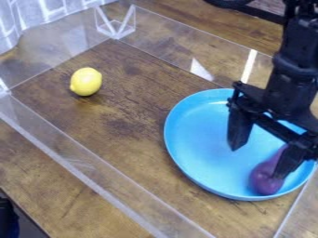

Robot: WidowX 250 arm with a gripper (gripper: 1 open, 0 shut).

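My black gripper (256, 141) reaches down from the upper right over the blue plate (202, 147), its fingers apart. A purple eggplant-like object (265, 178) lies on the right part of the plate, partly behind the right finger, just below the gripper. I cannot tell whether the gripper touches it. A yellow lemon (86, 81) sits on the wooden surface at the upper left, away from the plate.
Clear plastic walls run along the top left and diagonally across the lower left. The wooden surface (112, 130) left of the plate is bare except for the yellow lemon.
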